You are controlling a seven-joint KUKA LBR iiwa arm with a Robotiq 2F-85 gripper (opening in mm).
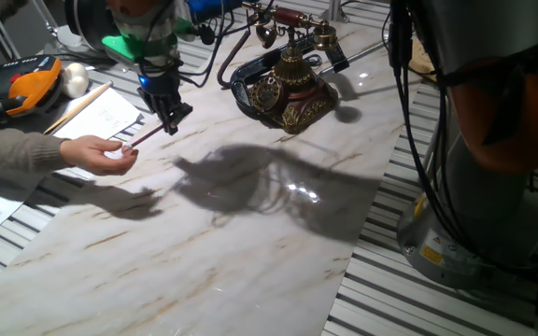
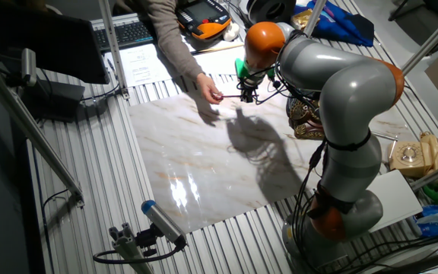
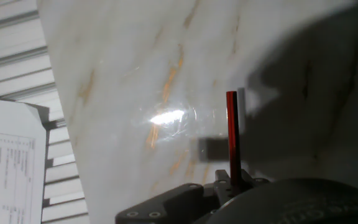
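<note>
A slim dark-red stick, like a pencil (image 3: pixel 232 137), juts out from both sides of my gripper, which looks shut around the middle of it. In exterior view 1 my gripper (image 1: pixel 171 121) hangs above the marble-patterned board, the stick (image 1: pixel 149 135) slanting down and left from it. A person's hand (image 1: pixel 101 155) is at the stick's far end; whether its fingers still touch cannot be told there. The wrist view shows that end bare, with no hand. From exterior view 2, the gripper (image 2: pixel 247 96) and hand (image 2: pixel 210 90) face each other near the board's back edge.
An ornate old-style telephone (image 1: pixel 292 93) stands close to the arm. Behind the hand are papers (image 1: pixel 101 114) and an orange-black device (image 1: pixel 17 89). A cream telephone (image 2: pixel 413 154) sits at the far right. The board's (image 2: pixel 181 164) front half is clear.
</note>
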